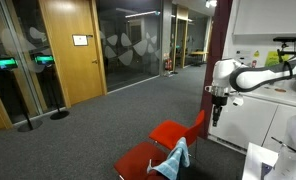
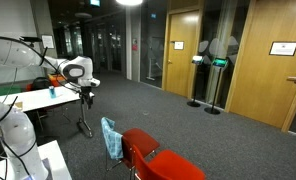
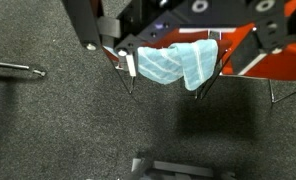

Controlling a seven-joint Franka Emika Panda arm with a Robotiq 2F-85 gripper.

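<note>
A light blue striped cloth (image 1: 172, 160) hangs over the back of a red chair (image 1: 141, 157). Exterior view 2 shows the same cloth (image 2: 112, 139) on the left side of the chairs. My gripper (image 1: 216, 117) points down in the air, well above the floor and apart from the cloth, on the cabinet side of the chairs. Nothing hangs from it in either exterior view. It stands open. Looking down, the wrist view has the cloth (image 3: 186, 62) below the dark gripper parts at the top, partly covered by them.
Another red chair (image 2: 173, 165) stands close to the first, with thin metal legs around. White cabinets (image 1: 250, 125) are behind the arm, and a white surface (image 1: 258, 162) lies near its base. The grey carpet (image 1: 78, 140) has wide free room.
</note>
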